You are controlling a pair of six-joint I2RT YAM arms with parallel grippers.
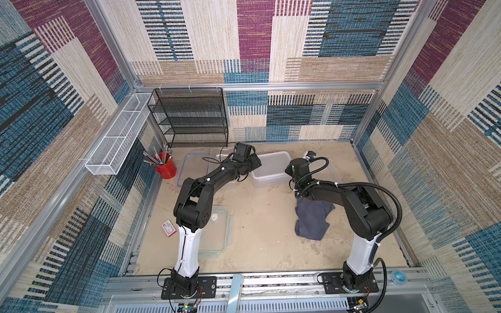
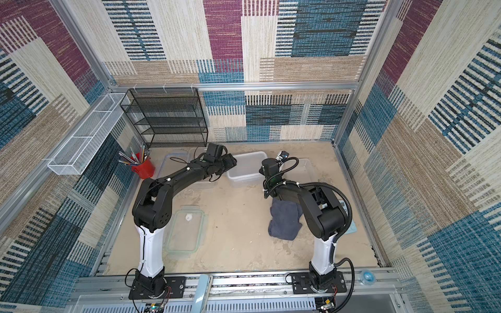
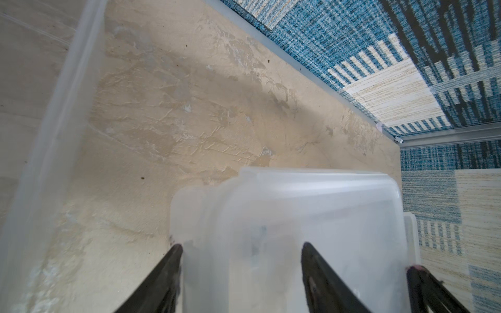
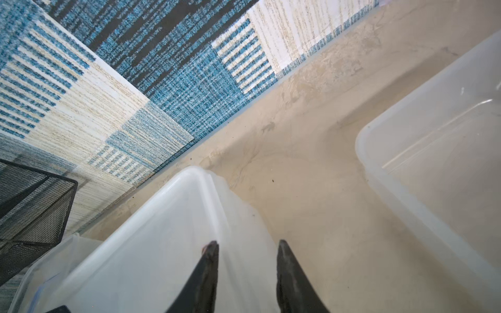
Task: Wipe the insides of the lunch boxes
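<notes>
A white translucent lunch box (image 1: 268, 164) stands at the back middle, between my grippers. In the left wrist view my left gripper stands open at that box (image 3: 323, 219). My right gripper is at the other end of the box (image 4: 156, 240), shut on what looks like its wall, though the contact is unclear. More boxes stand to the left (image 1: 193, 167) and right (image 4: 428, 198). A dark grey cloth (image 1: 313, 216) lies loose on the table, front right of the box.
A red pen cup (image 1: 166, 168) and black mesh rack (image 1: 188, 120) stand back left. A greenish lid (image 2: 185, 232) and small red-white box (image 1: 168, 228) lie front left. The centre table (image 1: 261, 224) is clear.
</notes>
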